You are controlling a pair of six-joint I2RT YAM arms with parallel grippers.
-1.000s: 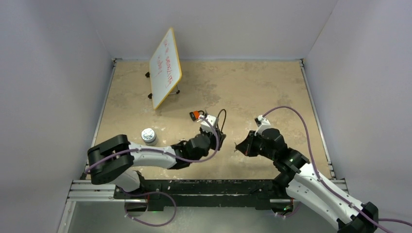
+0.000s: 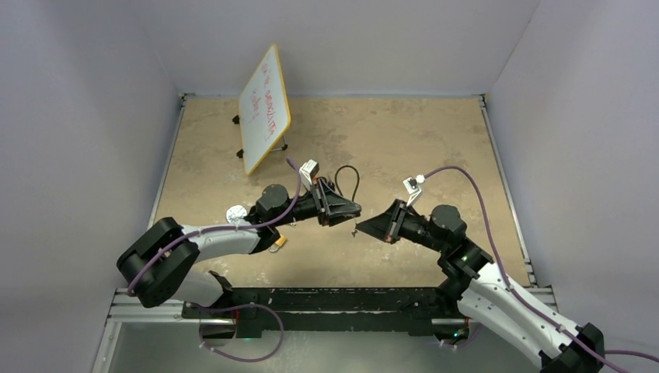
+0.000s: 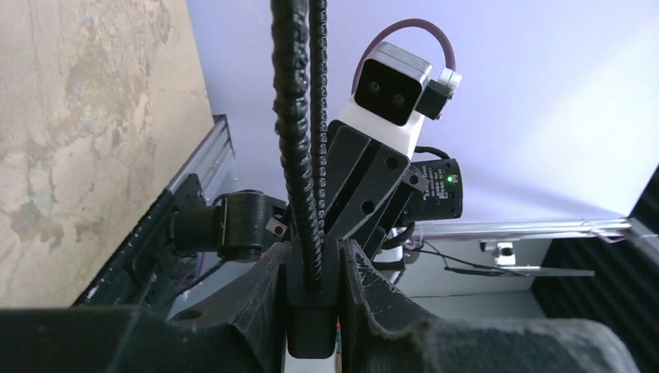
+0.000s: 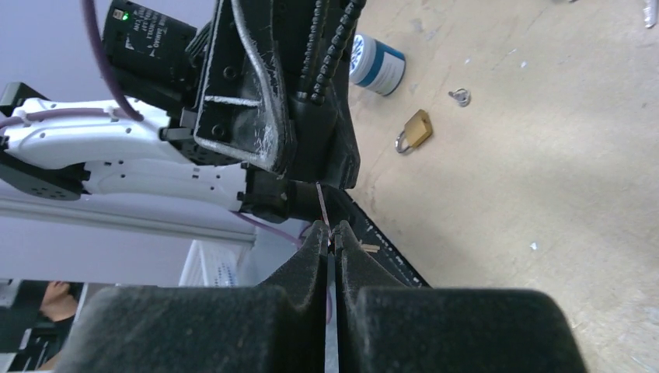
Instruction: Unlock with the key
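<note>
My left gripper [image 2: 342, 208] is shut on a black cable lock [image 3: 295, 140], whose braided loop rises above it. My right gripper is shut, with a small thin piece at its tip [image 2: 354, 231], apparently a key, hard to make out. The two tips face each other closely near the middle of the board. A brass padlock [image 4: 417, 129] lies on the board, below the left arm in the top view, with a small metal ring piece [image 4: 460, 97] near it.
A whiteboard [image 2: 264, 109] stands at the back left. A round jar [image 4: 377, 66] is at the left, partly hidden in the top view. The back right of the board [image 2: 420, 140] is clear.
The left arm has swung round to point rightward, carrying the cable lock toward the right gripper. The right gripper has moved a little leftward.
</note>
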